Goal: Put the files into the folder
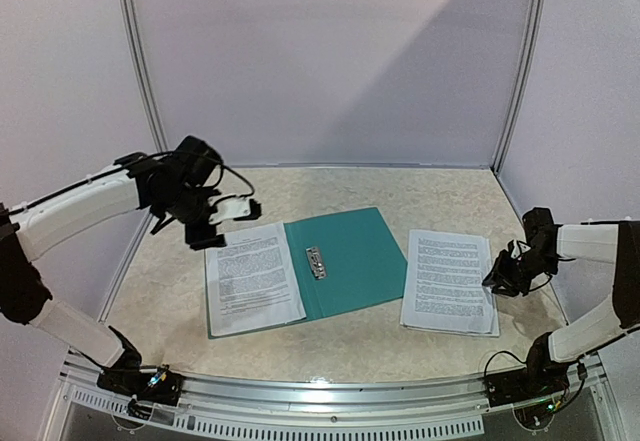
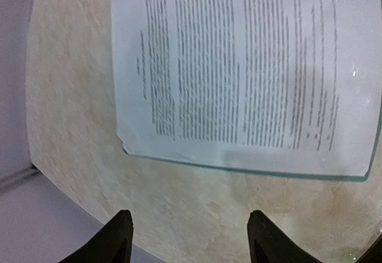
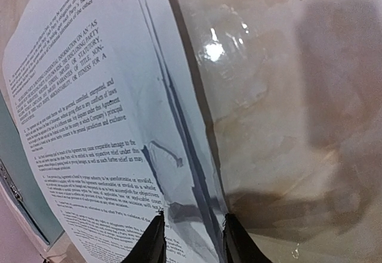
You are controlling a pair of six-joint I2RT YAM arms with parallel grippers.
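Note:
The green folder (image 1: 345,261) lies spread flat, a metal clip (image 1: 316,263) near its middle. On its left half rests a sheaf of printed sheets (image 1: 250,286); the left wrist view shows them squared with the cover's edge. A loose stack of files (image 1: 447,281) lies to the right of the folder. My left gripper hovers at the left sheaf's upper left corner, open and empty. At the loose stack's right edge, my right gripper has its fingers apart, with that edge between them; it does not appear clamped.
Bare tabletop (image 1: 365,186) stretches behind the folder, and a clear strip runs along the front. Walls (image 1: 590,111) close in the work area at the sides and back. Beside the right stack, the table (image 3: 286,126) is free.

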